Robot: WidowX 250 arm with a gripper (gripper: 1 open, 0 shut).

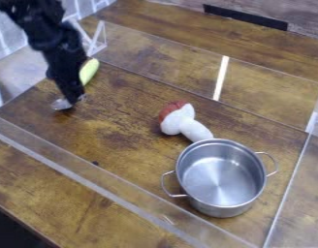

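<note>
My black gripper (71, 97) is low at the left of the wooden board, its tip by a small silvery object (62, 103), perhaps a utensil. The fingers look closed; whether anything thin is between them is unclear. A pale green elongated vegetable (88, 71) lies just behind the gripper.
A red-and-white mushroom toy (185, 121) lies mid-right. A steel pot (220, 179) with two handles stands at the lower right. Clear low walls border the work area; its middle-left is bare wood.
</note>
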